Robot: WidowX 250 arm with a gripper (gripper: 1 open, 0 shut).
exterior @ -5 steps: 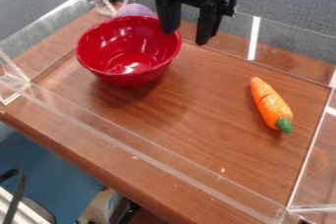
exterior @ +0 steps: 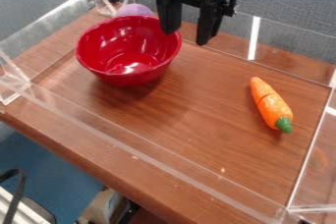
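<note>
My black gripper (exterior: pixel 187 27) hangs at the top centre, above and just behind the right rim of a red bowl, its two fingers spread apart with nothing seen between them. The red bowl (exterior: pixel 129 58) sits at the back left of the wooden surface. An orange toy carrot (exterior: pixel 269 101) with a green tip lies to the right. A pale purple object (exterior: pixel 133 10) is partly hidden behind the bowl and gripper.
Clear low walls (exterior: pixel 309 207) edge the wooden table (exterior: pixel 171 149). The middle and front of the table are bare. Below the left edge are a blue floor and some cables.
</note>
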